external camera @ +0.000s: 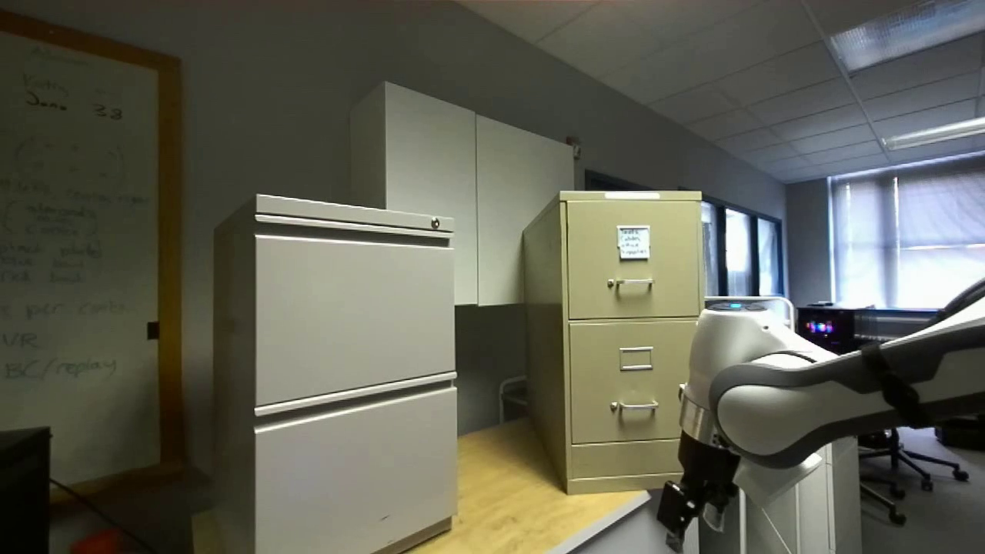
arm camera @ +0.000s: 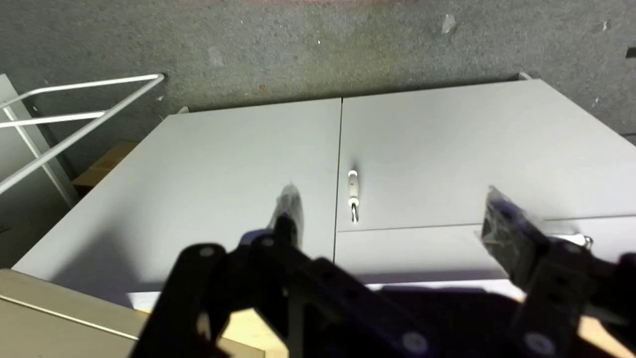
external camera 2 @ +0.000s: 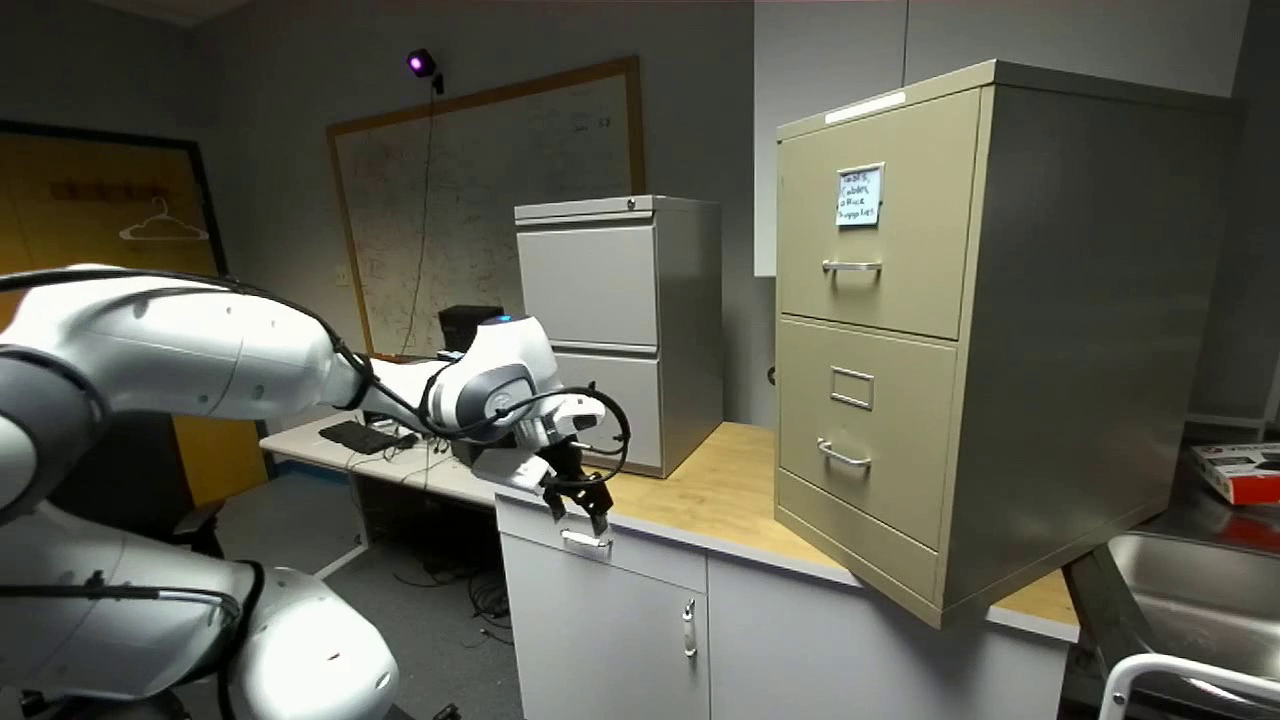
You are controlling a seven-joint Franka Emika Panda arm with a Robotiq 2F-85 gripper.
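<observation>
My gripper is open, its two fingers wide apart and nothing between them. Past the fingers, the wrist view shows the light grey base cabinet, with an upright door handle (arm camera: 353, 194) between the fingertips and a drawer handle (arm camera: 572, 239) partly behind the right finger. In exterior view 2 the gripper (external camera 2: 578, 516) hangs by the counter's front edge, close to the drawer handle (external camera 2: 585, 542); contact cannot be judged. The beige filing cabinet (external camera: 635, 378) and the grey filing cabinet (external camera: 355, 318) stand on the wooden counter (external camera: 503, 462), drawers closed.
A sink (external camera 2: 1206, 588) lies right of the beige cabinet, with a white metal rail (external camera 2: 1182, 664) in front. Left of the base cabinet stands a white desk (external camera 2: 420, 470). Bare counter shows between the filing cabinets, and open floor (arm camera: 310, 53) lies before the cabinet doors.
</observation>
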